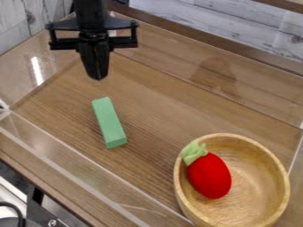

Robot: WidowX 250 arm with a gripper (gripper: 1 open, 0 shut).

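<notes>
My black gripper (95, 62) hangs at the upper left of the camera view, above the wooden table, shut with nothing visible between its fingers. Below it, a green rectangular block (109, 122) lies on the table, apart from the gripper. At the lower right, a red strawberry-like object (210, 176) with a pale green top lies inside a round light-wooden bowl (268, 210), near its left side.
The table (201, 89) is clear in the middle, right and back. A raised wooden edge runs along the back right. The table's front left edge drops away at the lower left, with a dark cable beyond it.
</notes>
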